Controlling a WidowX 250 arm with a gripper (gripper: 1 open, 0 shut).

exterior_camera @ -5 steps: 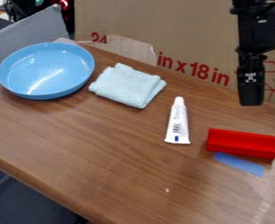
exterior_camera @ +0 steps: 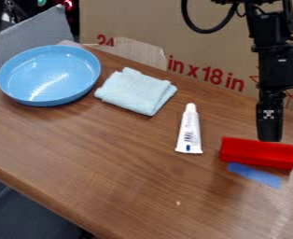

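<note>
The black gripper (exterior_camera: 269,129) hangs at the right with its fingertips low, just above and behind a red box-shaped object (exterior_camera: 257,153); it is open, and whether it touches that object is unclear. A white tube (exterior_camera: 189,129) stands out on the wood to its left, lying flat. A folded pale blue cloth (exterior_camera: 135,90) lies further back on the left, beside a blue bowl (exterior_camera: 46,73).
The wooden table (exterior_camera: 112,173) is clear in the front middle and left. A blue tape strip (exterior_camera: 254,174) is in front of the red object. A cardboard box (exterior_camera: 174,37) stands along the back.
The gripper has moved down toward the red object from higher above it. The objects on the table look unmoved.
</note>
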